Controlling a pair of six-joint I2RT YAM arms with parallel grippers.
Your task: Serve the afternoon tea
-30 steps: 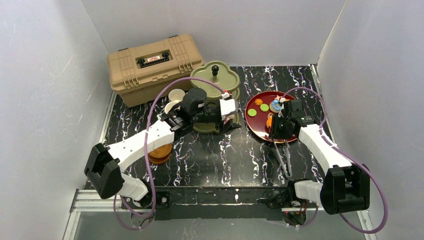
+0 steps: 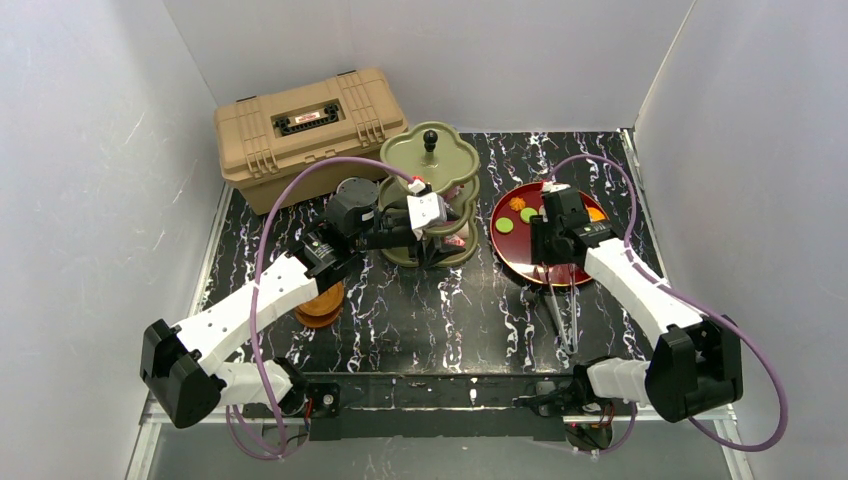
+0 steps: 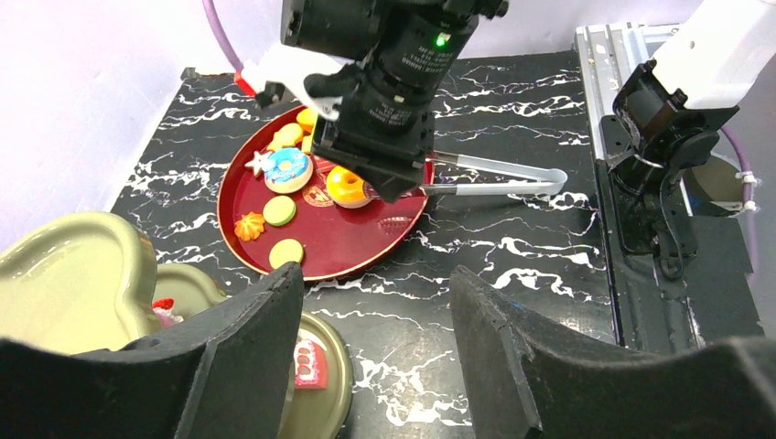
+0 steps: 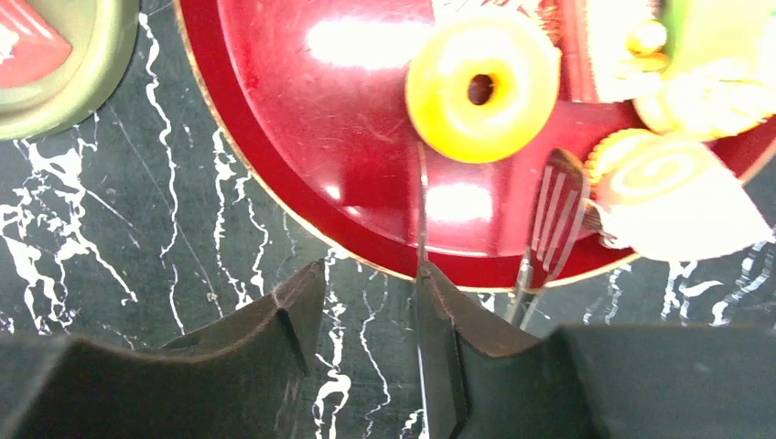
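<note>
A red round plate (image 2: 510, 250) of toy sweets sits at the right, holding a yellow donut (image 4: 522, 101), a blue donut (image 3: 287, 170) and green discs (image 3: 284, 251). My right gripper is open above its near rim, beside metal tongs (image 3: 512, 187) lying partly on the plate. My left gripper is open at the green tiered stand (image 2: 430, 160), nothing seen between its fingers; the stand's lower tier holds a red-wrapped piece (image 3: 311, 364).
A tan toolbox (image 2: 295, 150) fills the back left. Brown round dishes (image 2: 318, 310) lie partly under the left arm, at its front side. The front middle of the marble table is clear.
My left arm has drawn back toward the left. My right gripper has shifted slightly over the plate's near part, and its wrist has risen or turned.
</note>
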